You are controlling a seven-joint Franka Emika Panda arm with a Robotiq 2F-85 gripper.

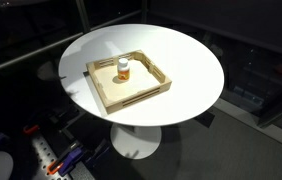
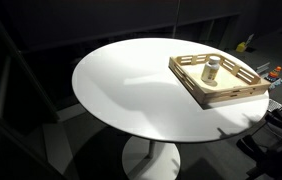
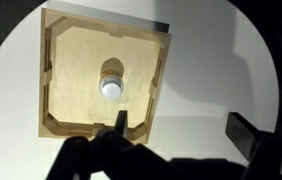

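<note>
A small bottle (image 1: 123, 69) with a white cap and an orange-and-white label stands upright inside a shallow, square wooden tray (image 1: 134, 98). From above, the wrist view shows the white cap (image 3: 111, 88) near the middle of the tray floor, with bare wood around it. My gripper is open, its dark fingers wide apart at the bottom of the wrist view. Between them lie the tray's right edge and bare table. The bottle is ahead of the left finger, outside the gap. Neither exterior view shows the gripper clearly.
The tray sits on a round white table (image 2: 131, 85) with a single pedestal (image 1: 136, 140). Off to one side of the tray, the tabletop is wide and clear. Dark robot hardware and cables are beside the table, and the surrounding floor is dim.
</note>
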